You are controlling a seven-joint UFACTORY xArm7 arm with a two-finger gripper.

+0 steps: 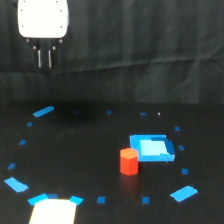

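Note:
My gripper [44, 58] hangs at the upper left below a white housing [43, 18], its two thin fingers apart with nothing visible between them, high above the table. A red hexagonal block [129, 162] stands on the black table, just in front and to the left of a blue-edged square tray [170, 148] that has a pale, bright inner area.
A bright, overexposed pale object [53, 212] is at the lower left edge. Blue tape pieces and small squares mark the black table [95, 160], which is otherwise clear in the middle. A dark cloth backdrop hangs behind.

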